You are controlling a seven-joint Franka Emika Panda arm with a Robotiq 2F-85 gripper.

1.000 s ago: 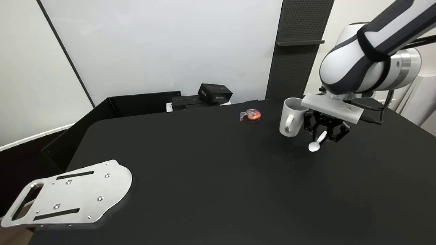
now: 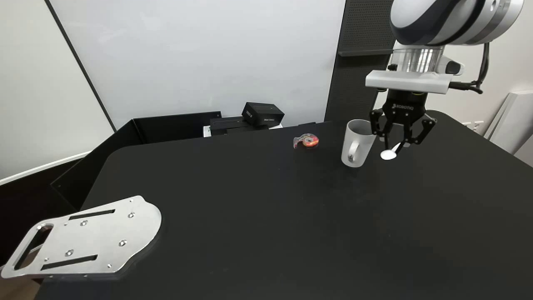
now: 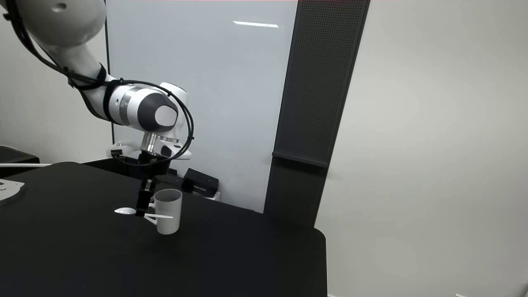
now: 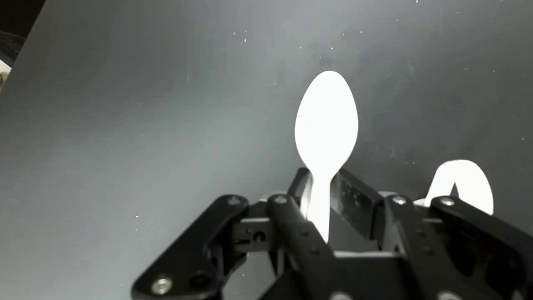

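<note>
A white spoon [image 4: 327,120] is pinched at its handle by my gripper, which is shut on it. Bowl outward, the spoon [image 2: 388,155] hangs above the black table in exterior view 1, just right of a white mug [image 2: 355,145]. The mug stands upright, its handle toward that camera. From exterior view 2, my gripper [image 3: 141,213] holds the spoon [image 3: 126,210] roughly level, and its handle end crosses in front of the mug [image 3: 169,222]. Only the mug's handle [image 4: 469,185] shows clearly in the wrist view, with my fingers hiding most of the rest.
A tape dispenser [image 2: 307,141] lies left of the mug. The silver metal plate [image 2: 100,237] occupies the table's left front. Black boxes [image 2: 262,115] sit behind the back edge. The table's middle [image 2: 260,220] is bare.
My gripper has risen with the spoon and swung from a tilt to more upright. The spoon now sits higher and slightly farther right. Mug, tape and plate are unmoved.
</note>
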